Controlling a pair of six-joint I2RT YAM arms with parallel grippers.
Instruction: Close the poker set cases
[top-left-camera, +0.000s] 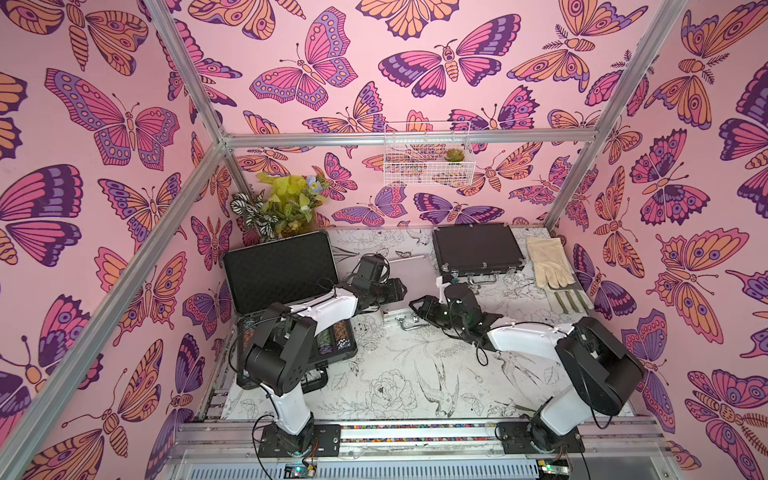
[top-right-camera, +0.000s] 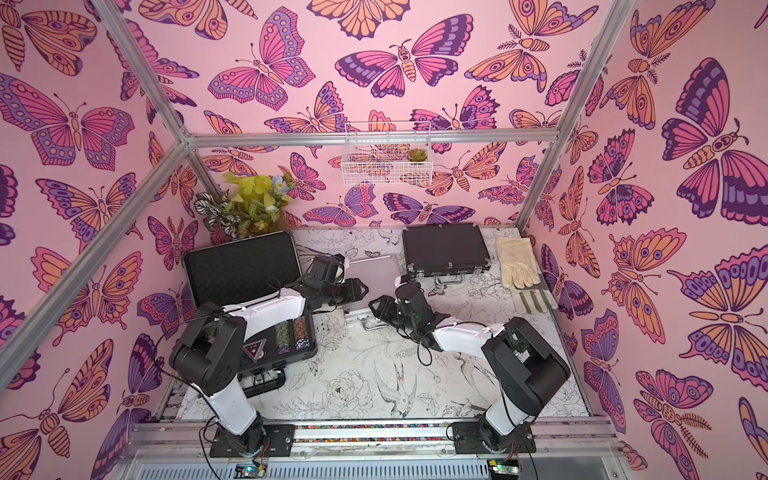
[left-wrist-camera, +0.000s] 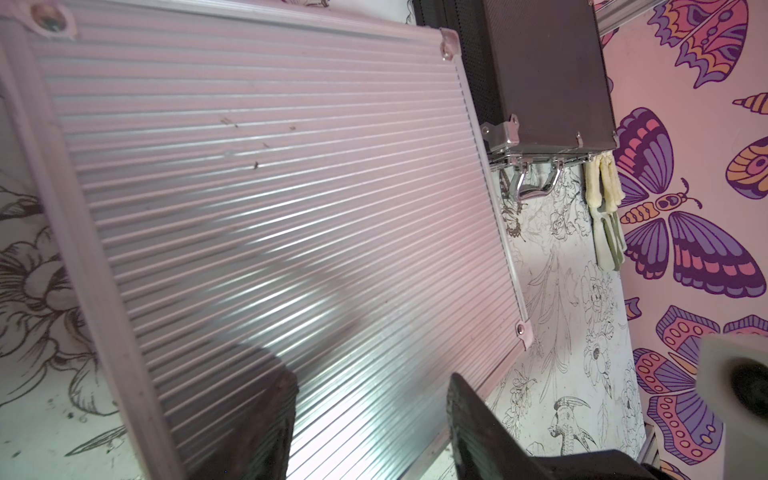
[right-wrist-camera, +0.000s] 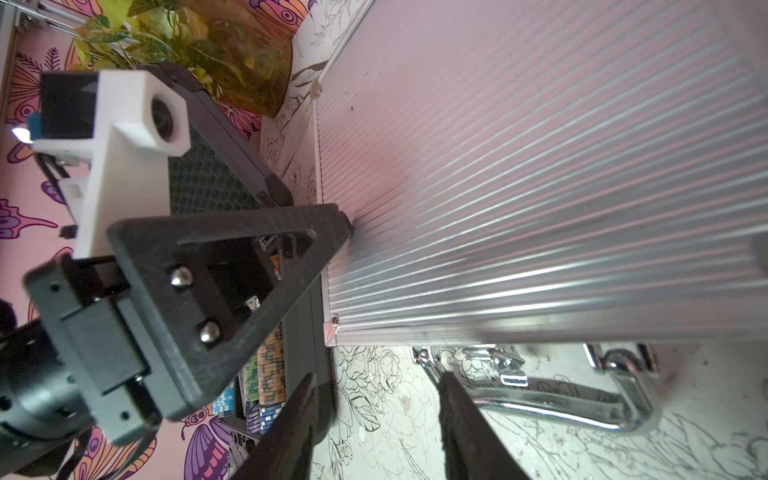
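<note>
A silver ribbed case (left-wrist-camera: 304, 184) lies with its lid down in the middle, its handle (right-wrist-camera: 552, 400) at the front. My left gripper is over that lid, fingers apart, nothing clearly between them. My right gripper stands just in front of the case, near the handle, fingers apart and empty. An open black case (top-left-camera: 278, 270) at the left shows its padded lid raised and chips (top-right-camera: 284, 340) inside, partly behind my left arm. A closed black case (top-left-camera: 477, 246) sits at the back right.
Gloves (top-left-camera: 552, 264) lie right of the black case. A plant (top-left-camera: 288, 200) stands at the back left, and a wire basket (top-left-camera: 428, 172) hangs on the rear wall. The front middle of the table (top-left-camera: 424, 384) is clear.
</note>
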